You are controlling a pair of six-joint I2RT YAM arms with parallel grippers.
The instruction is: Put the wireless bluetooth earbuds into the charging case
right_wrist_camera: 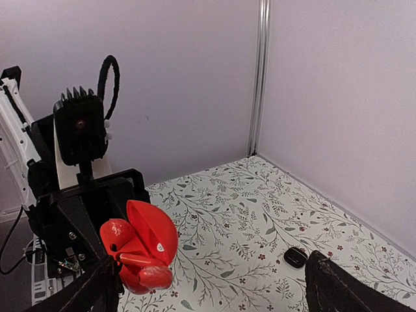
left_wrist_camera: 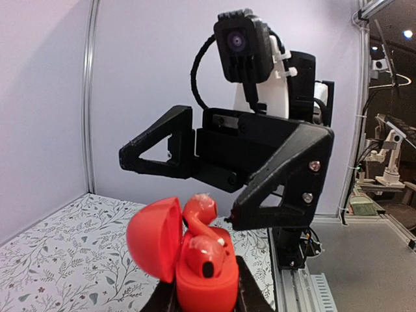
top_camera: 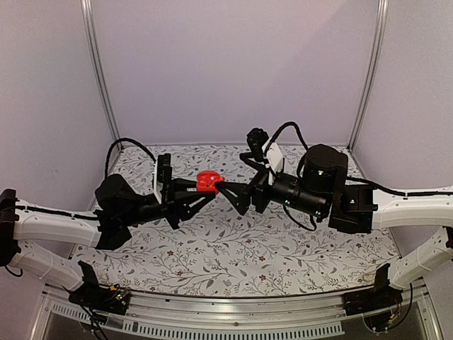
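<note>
In the left wrist view the red charging case (left_wrist_camera: pixel 207 292) stands with its lid (left_wrist_camera: pixel 154 237) raised. My left gripper is shut on the case's body and holds it above the table. Two red earbuds show at the case: a rear earbud (left_wrist_camera: pixel 199 209) stands higher, and a front earbud (left_wrist_camera: pixel 205 255) with a dark spot sits lower. How deep each is seated I cannot tell. My right gripper is open just beyond the case, nothing between its fingers. In the right wrist view, the case (right_wrist_camera: pixel 133 278) is close to one right finger (right_wrist_camera: pixel 97 292).
A small black rounded object (right_wrist_camera: pixel 296 257) lies on the patterned table (right_wrist_camera: pixel 221 221), seen between the right fingers. Pale walls (top_camera: pixel 233 71) enclose the back and sides. The table's front (top_camera: pixel 212 262) is clear.
</note>
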